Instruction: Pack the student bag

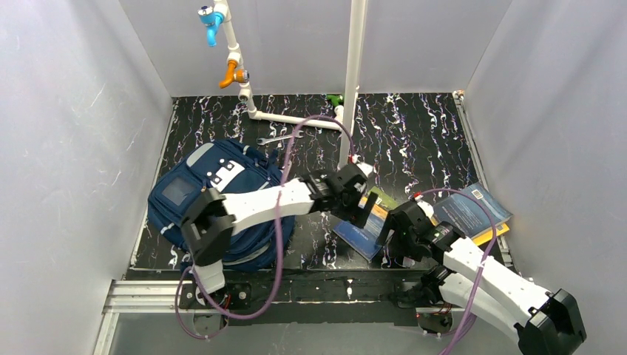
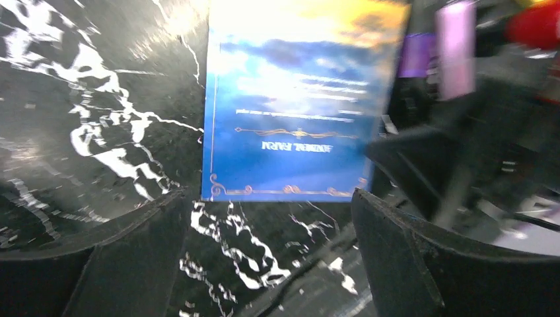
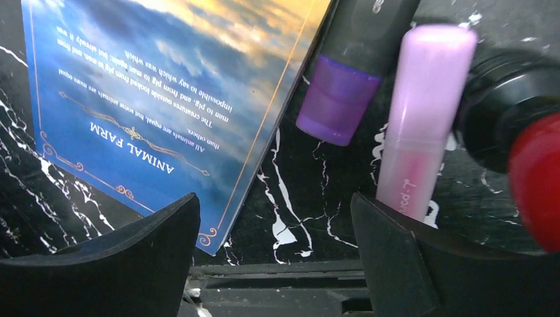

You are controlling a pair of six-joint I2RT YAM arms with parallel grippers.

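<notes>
A blue Animal Farm book (image 1: 358, 235) lies flat near the front middle of the floor. My left gripper (image 1: 362, 213) hovers above it; in the left wrist view its fingers (image 2: 125, 247) stand apart at the book's lower edge, nothing between them. Just right of the book is my open, empty right gripper (image 1: 390, 240). The right wrist view shows a pink capped tube (image 3: 426, 99) and a dark marker with a purple end (image 3: 340, 99) beside the book. The navy backpack (image 1: 194, 194) lies at the left; whether its main compartment is open, I cannot tell.
More books, a dark blue one (image 1: 472, 211) over a yellow one, lie at the right wall. A wrench (image 1: 277, 139) rests behind the bag. White pipes (image 1: 353, 74) rise at the back. A red object (image 3: 545, 175) sits close to the right gripper. The back right floor is clear.
</notes>
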